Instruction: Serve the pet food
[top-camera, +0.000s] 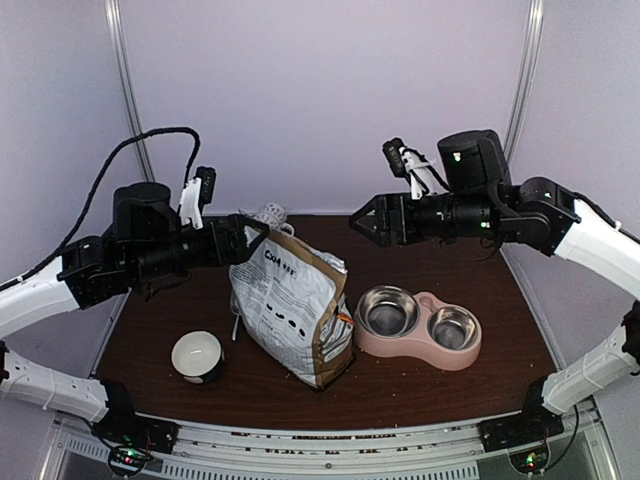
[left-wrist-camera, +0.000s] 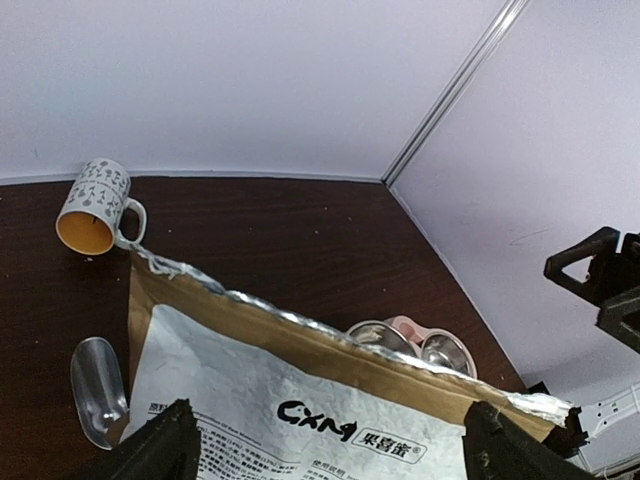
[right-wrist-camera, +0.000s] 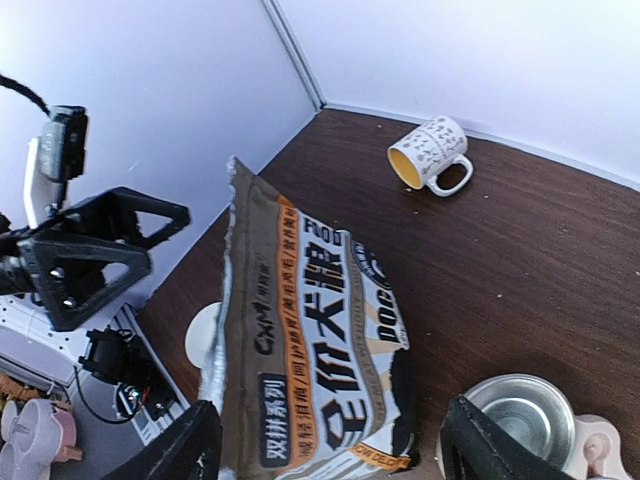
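A white and brown pet food bag (top-camera: 290, 310) stands upright in the middle of the table. The pink double bowl (top-camera: 405, 350) with two steel dishes lies to its right. A metal scoop (left-wrist-camera: 98, 390) lies beside the bag in the left wrist view. My left gripper (top-camera: 255, 236) is open, above the bag's upper left, with nothing between its fingers. My right gripper (top-camera: 372, 220) hangs higher, right of the bag, its fingers apart with nothing seen between them.
A white bowl (top-camera: 197, 355) sits at the front left. A patterned mug (right-wrist-camera: 425, 150) lies on its side at the back. The back right of the table is clear.
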